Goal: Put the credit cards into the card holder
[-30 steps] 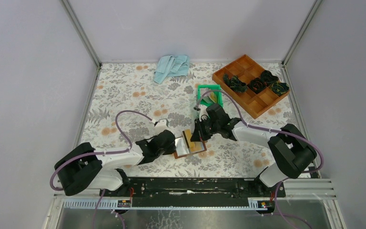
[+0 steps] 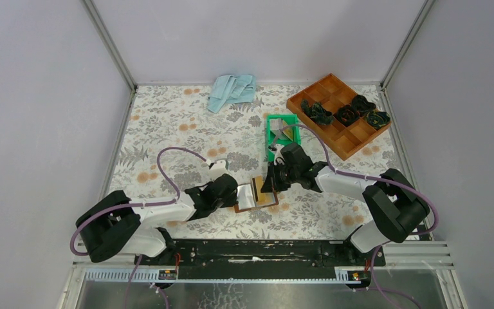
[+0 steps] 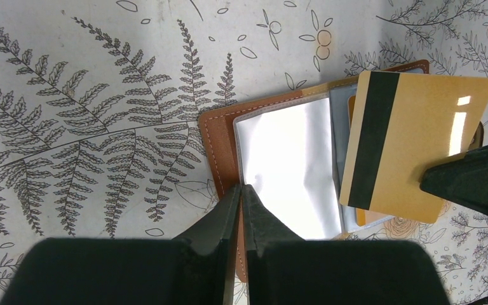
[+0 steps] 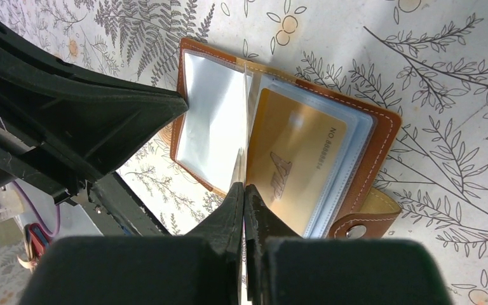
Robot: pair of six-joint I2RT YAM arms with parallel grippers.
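Observation:
A brown card holder lies open on the table, with clear sleeves showing. My right gripper is shut on a gold card with a dark stripe. In the right wrist view that held card is seen edge-on, above the holder near its middle. Another gold card sits in the holder's right-hand sleeves. At the edge of the left clear sleeve, my left gripper has its fingertips almost together. Whether they pinch the sleeve is hidden.
A green basket with items inside stands just behind the right gripper. A brown compartment tray with dark bundles is at the back right, a blue cloth at the back. The table's left side is clear.
Over the last second my right gripper and the gold card have shifted slightly right and toward the front edge. The left arm moved only a little.

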